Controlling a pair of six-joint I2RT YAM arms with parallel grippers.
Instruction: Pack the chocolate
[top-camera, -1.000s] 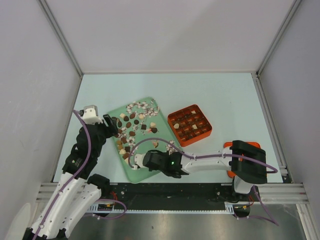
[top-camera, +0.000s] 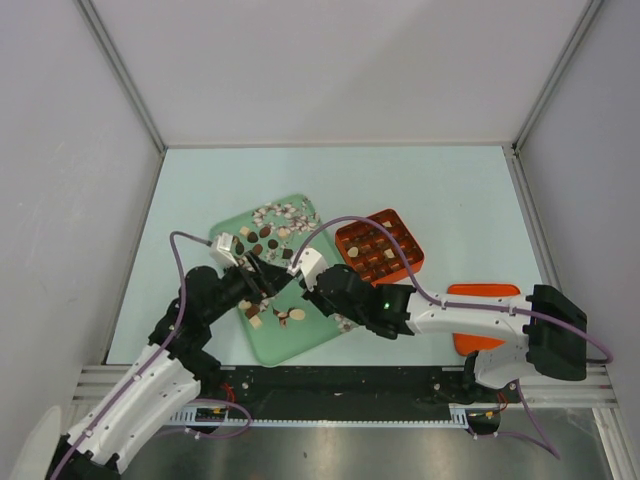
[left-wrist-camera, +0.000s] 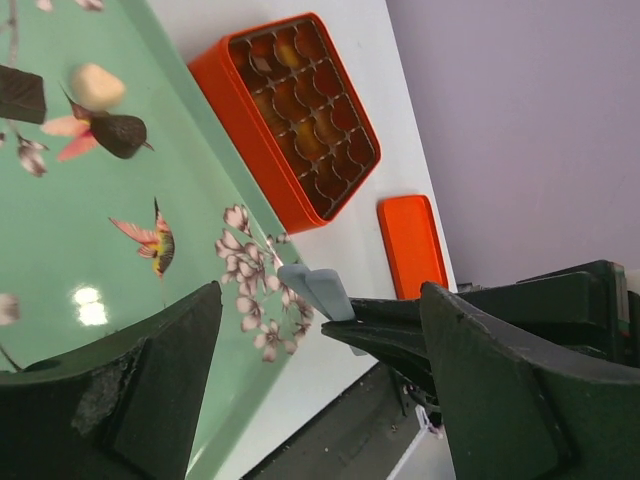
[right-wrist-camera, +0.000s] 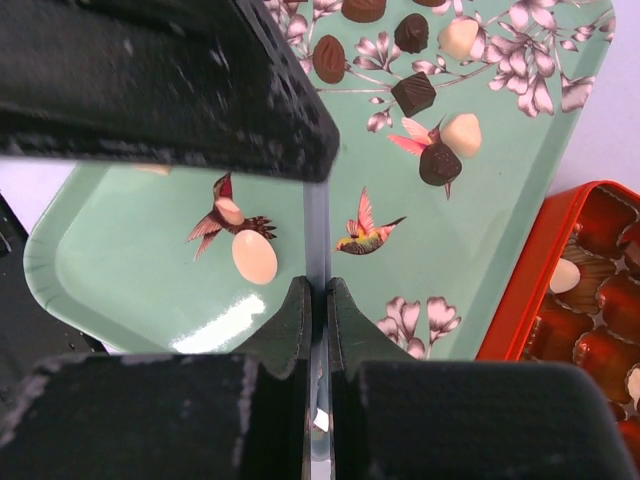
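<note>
A green floral tray (top-camera: 285, 345) holds dark and pale chocolates, such as a dark piece (right-wrist-camera: 414, 93) and a pale oval one (right-wrist-camera: 254, 257). An orange box with a compartment insert (top-camera: 380, 247) sits right of the tray, some cells holding pieces. My left gripper (top-camera: 255, 275) stands open over the tray, beside my right gripper (top-camera: 305, 285). In the right wrist view the right gripper's fingers meet in a narrow shape; whether anything is between them is hidden. A black part of an arm covers the upper left of that view.
An orange lid (top-camera: 485, 290) lies at the right, partly under the right arm. The back of the white table is clear. The two arms are very close together over the tray.
My left gripper has swung rightward over the tray, toward the right one. My right gripper has risen and moved toward the back, meeting it near the tray's middle.
</note>
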